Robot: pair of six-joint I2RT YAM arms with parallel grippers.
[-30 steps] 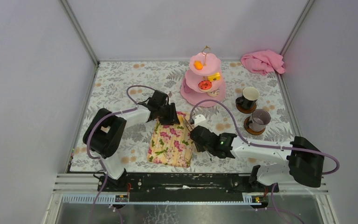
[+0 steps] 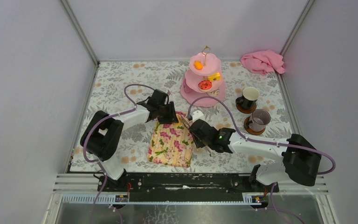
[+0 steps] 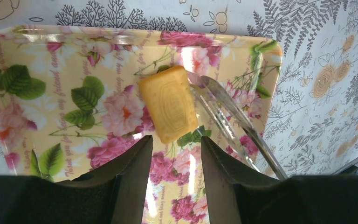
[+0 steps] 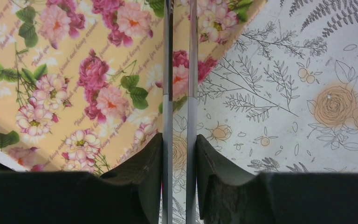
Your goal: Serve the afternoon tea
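Observation:
A floral tray (image 2: 168,149) lies front centre. On its far end, seen in the left wrist view, sits a rectangular biscuit (image 3: 168,102), with the tips of metal tongs (image 3: 242,126) at its right edge. My right gripper is shut on the tongs, whose two long arms run forward between its fingers. My left gripper (image 2: 170,114) hovers over the tray just short of the biscuit; in its wrist view the fingers (image 3: 135,163) show a gap with nothing visible between them, and how far shut they are is unclear.
A pink three-tier stand (image 2: 191,95) with treats stands behind the tray. Two mugs (image 2: 258,119) on coasters are at the right, a pink cloth (image 2: 261,60) at the back right. The table's left part is clear.
My right arm has shifted slightly up and left in the top view with the tongs. The left arm has moved very slightly, mostly at its elbow.

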